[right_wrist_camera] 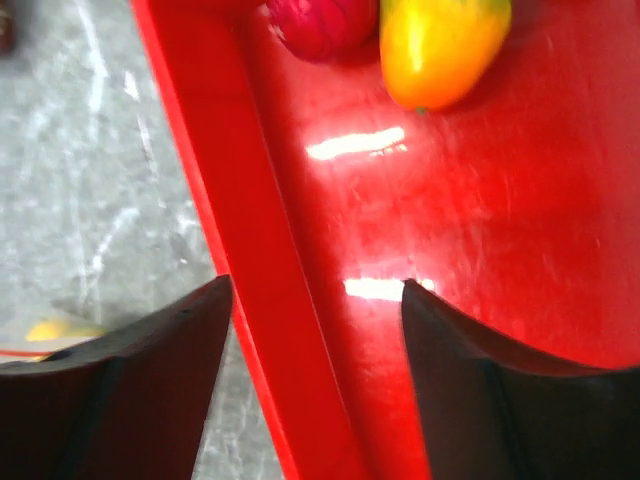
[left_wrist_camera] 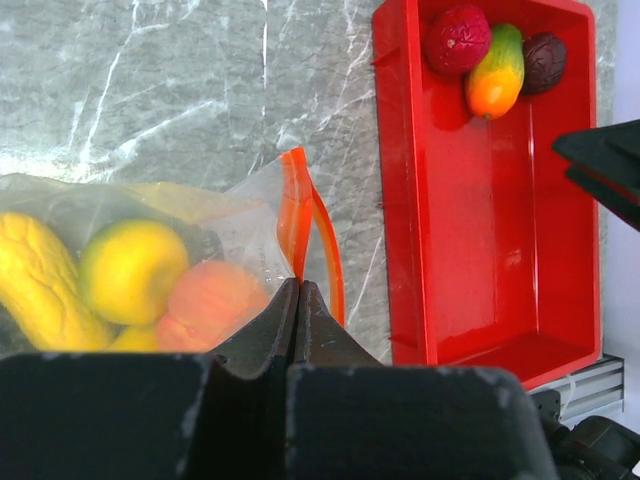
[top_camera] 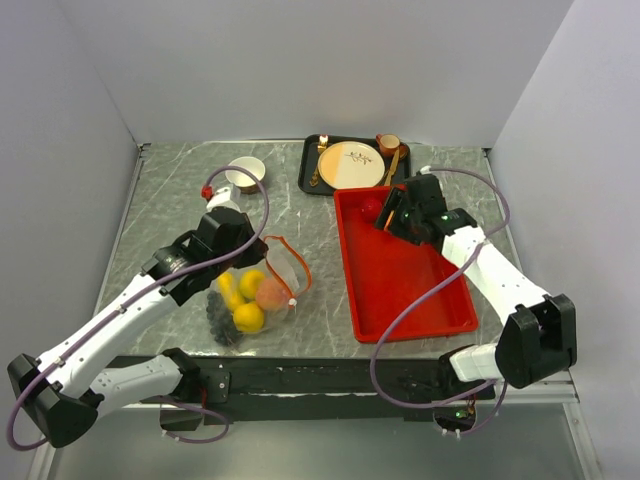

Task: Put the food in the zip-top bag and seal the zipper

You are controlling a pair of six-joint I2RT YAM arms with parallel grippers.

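The zip bag (left_wrist_camera: 150, 200) lies left of the red bin, with yellow fruits (top_camera: 249, 317), a peach (top_camera: 273, 294) and dark grapes in it. My left gripper is shut at the orange zipper (left_wrist_camera: 297, 210), on the bag's edge as far as shows. My right gripper (top_camera: 392, 214) hangs open over the bin's back left, fingers apart and empty. In the bin are a red round food (right_wrist_camera: 320, 25), an orange-green mango (right_wrist_camera: 440, 50) and a dark oval food (left_wrist_camera: 543, 62).
The red bin (top_camera: 405, 295) fills the right of the counter. Behind are a black tray with a plate (top_camera: 350, 164) and a cup, plus a white bowl (top_camera: 246, 166). Bare counter (top_camera: 180, 185) shows at back left.
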